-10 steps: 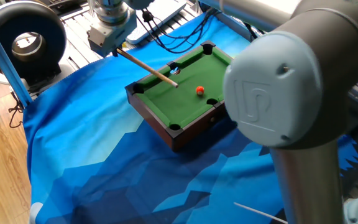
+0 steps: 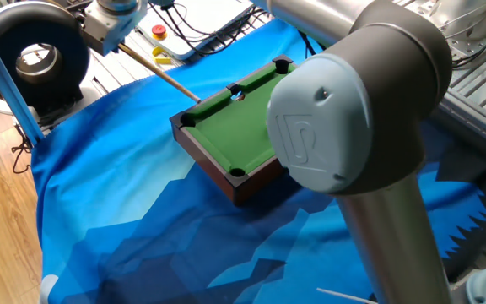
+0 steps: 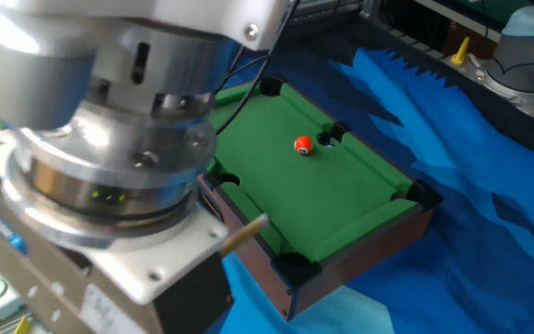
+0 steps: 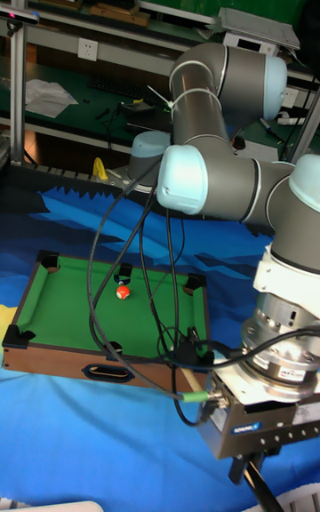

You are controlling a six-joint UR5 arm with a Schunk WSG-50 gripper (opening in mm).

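Observation:
My gripper (image 4: 244, 467) hangs low at the right in exterior view 3, beside the toy pool table (image 4: 142, 372). It is shut on a wooden cue stick (image 2: 160, 74), which slants down toward the table's edge in exterior view 1. The cue's light front end (image 3: 245, 235) pokes out past the gripper body in exterior view 2; the fingers are hidden there. On the green felt sits an orange ball (image 3: 303, 145), close to a side pocket (image 3: 324, 139) and apart from the cue. In exterior view 1 my arm hides the ball.
Black cables (image 4: 142, 232) droop from my arm across the pool table in exterior view 3. A laptop-like panel with a red emergency button (image 2: 159, 31) lies behind. Blue cloth (image 2: 116, 152) around the table is mostly clear.
The gripper and cue have drawn back to the upper left in exterior view 1. The cue tip has left the felt for the table's edge. My arm's elbow has shifted left, covering the ball.

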